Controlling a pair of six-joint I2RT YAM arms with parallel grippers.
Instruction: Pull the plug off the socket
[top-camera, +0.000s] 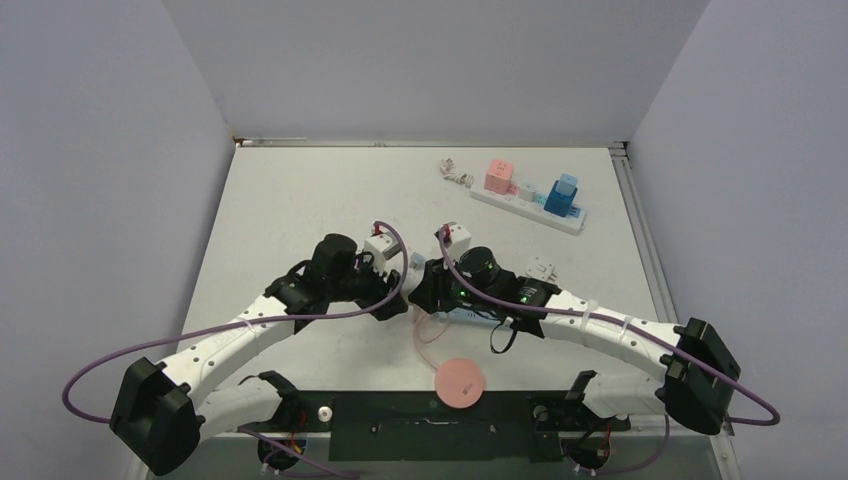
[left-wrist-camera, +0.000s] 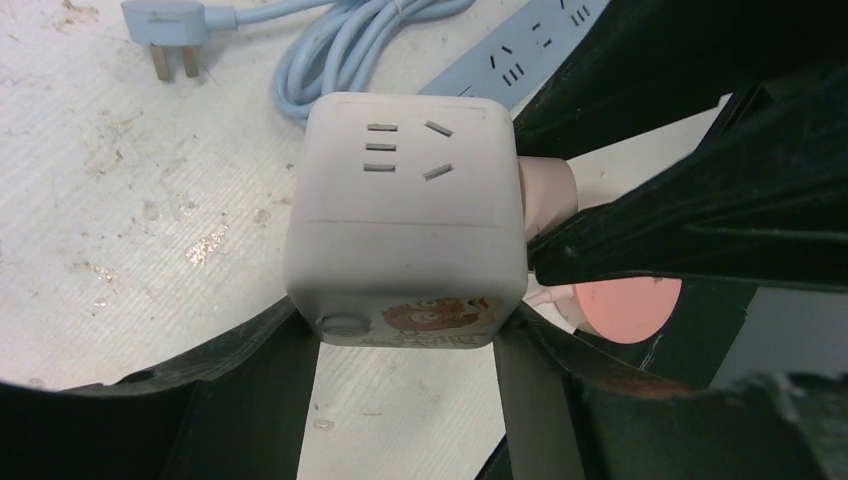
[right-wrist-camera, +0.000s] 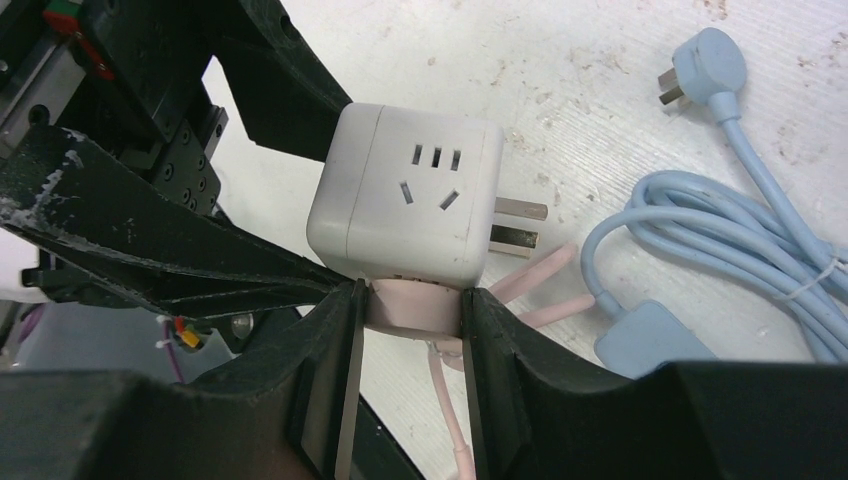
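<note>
My left gripper is shut on a white cube socket (left-wrist-camera: 408, 190), holding it by its sides above the table. The socket's slotted face shows in both wrist views, and its metal prongs (right-wrist-camera: 515, 225) stick out of one side in the right wrist view. My right gripper is shut on a pink plug (right-wrist-camera: 413, 306), which sits against another side of the socket. Its pins do not show clearly, so how deep it sits cannot be told. In the top view the two grippers almost meet, with a little of the socket (top-camera: 413, 280) between them.
A light blue power strip (left-wrist-camera: 520, 50), its coiled cable (left-wrist-camera: 345, 45) and its plug (left-wrist-camera: 168, 25) lie below. A pink disc (top-camera: 459, 383) on a pink cord is at the front edge. Far right stands a white strip (top-camera: 530, 208) with blocks. The table's left side is clear.
</note>
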